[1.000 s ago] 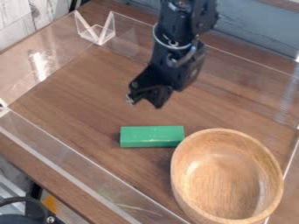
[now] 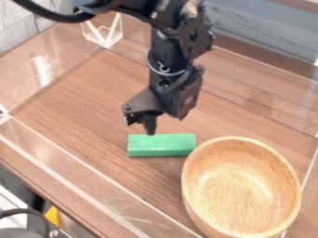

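Observation:
A green rectangular block (image 2: 162, 146) lies flat on the wooden table, left of a pale wooden bowl (image 2: 241, 191). The dark gripper (image 2: 149, 121) hangs just behind the block, pointing down, its fingertips a little above or near the block's far edge. Nothing shows held; how far apart the fingers stand is unclear from this angle.
The bowl takes up the front right of the table. Clear acrylic holders stand at the back left and left edge. The back right and left middle of the table are bare.
The gripper has moved down and to the left, closer to the green block. The block and bowl have stayed in place.

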